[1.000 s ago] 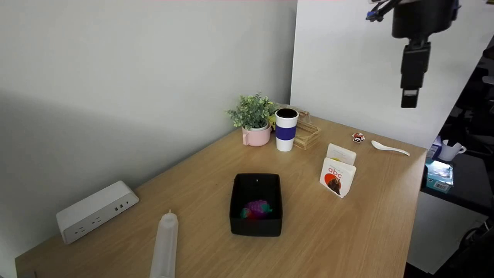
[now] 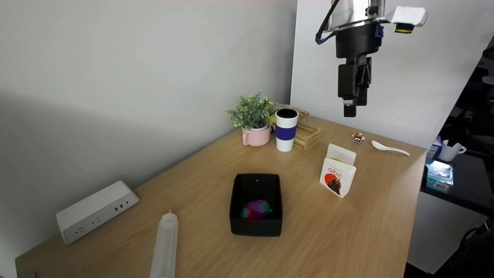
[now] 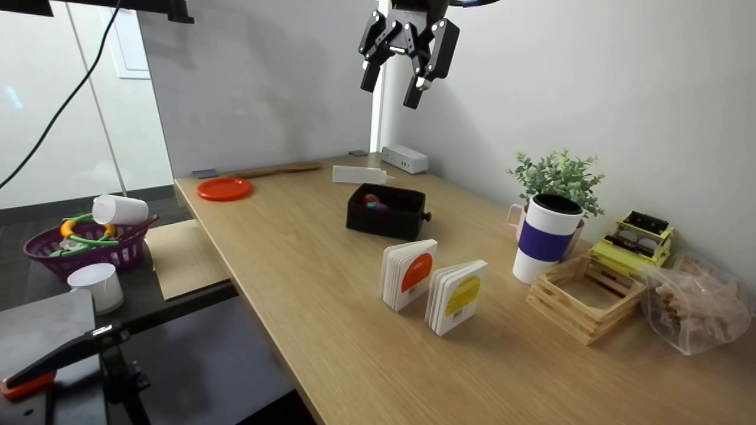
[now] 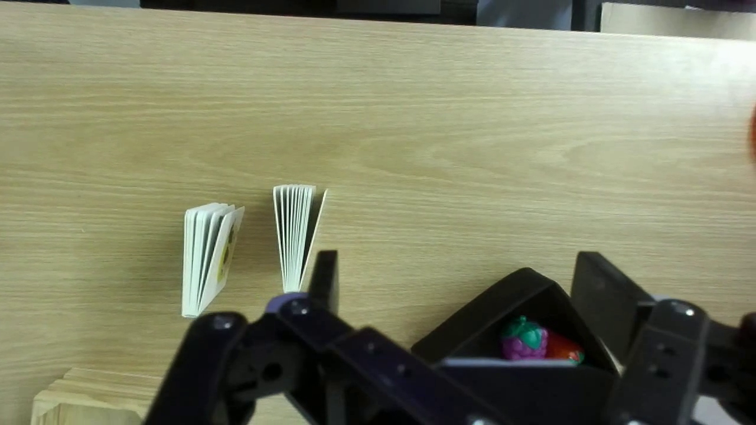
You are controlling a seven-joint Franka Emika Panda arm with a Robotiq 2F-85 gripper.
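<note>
High over the table hangs my gripper point(image 3: 390, 93), its fingers open and nothing between the fingers. Below it on the table is a black box point(image 2: 256, 227) that holds a purple berry toy point(image 2: 257, 207) and a red fruit toy point(image 4: 563, 347) with green leaves. Two small board books stand upright with their pages slightly fanned: one with a red circle and "abc" on its cover point(image 2: 337, 177), and beside it one with a yellow circle point(image 3: 457, 297). In the wrist view the box shows partly behind the right finger and gripper body.
A white cup with a purple band point(image 3: 547, 241), a potted plant point(image 2: 255, 118), a wooden crate point(image 3: 586, 297) and a bag point(image 3: 698, 304) line the wall side. A clear bottle point(image 2: 164, 245), red plate point(image 3: 224, 189) and white spoon point(image 2: 389, 148) lie elsewhere. The table's middle front is bare.
In exterior view 1 my gripper has moved left and turned, so that both fingers now show. The box, toys and books stay where they were.
</note>
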